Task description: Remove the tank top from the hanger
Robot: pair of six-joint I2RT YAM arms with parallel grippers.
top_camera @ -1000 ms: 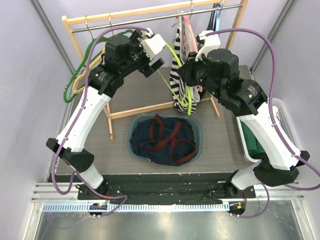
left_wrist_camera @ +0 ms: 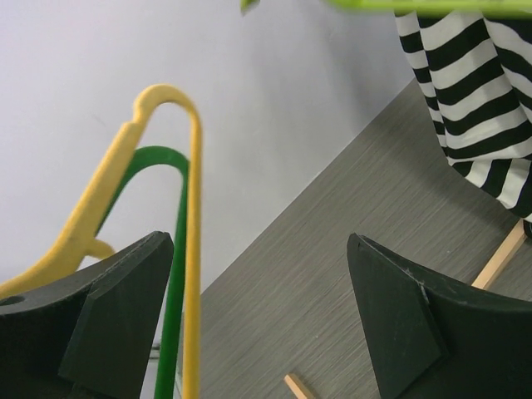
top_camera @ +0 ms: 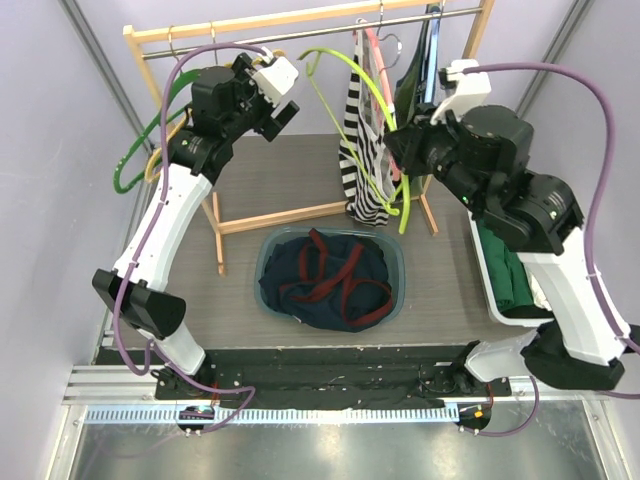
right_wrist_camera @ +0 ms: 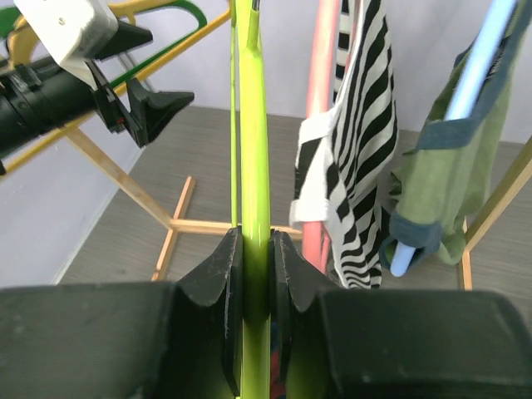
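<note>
A bare lime-green hanger [top_camera: 353, 66] is held at the rack, and my right gripper [top_camera: 397, 148] is shut on its side. The right wrist view shows the hanger's bar [right_wrist_camera: 254, 150] running between the two close fingers. Left of it, my left gripper [top_camera: 277, 113] stands open; its spread fingers [left_wrist_camera: 399, 307] have the bars of a green and a yellow hanger between them in the left wrist view. A dark navy garment with dark red straps [top_camera: 325, 280], which looks like the tank top, lies heaped in the grey bin [top_camera: 399, 275] below.
Green and yellow hangers [top_camera: 133, 155] hang at the rack's left end, close to my left arm. Striped cloth [top_camera: 360, 150], a pink hanger [right_wrist_camera: 325, 58] and a blue hanger [right_wrist_camera: 482, 62] crowd the right. A white basket [top_camera: 484, 270] with green cloth stands right. Floor behind the bin is clear.
My left gripper has moved left, away from the lime-green hanger. My right gripper has shifted right, carrying the hanger along. The garment in the bin has not moved.
</note>
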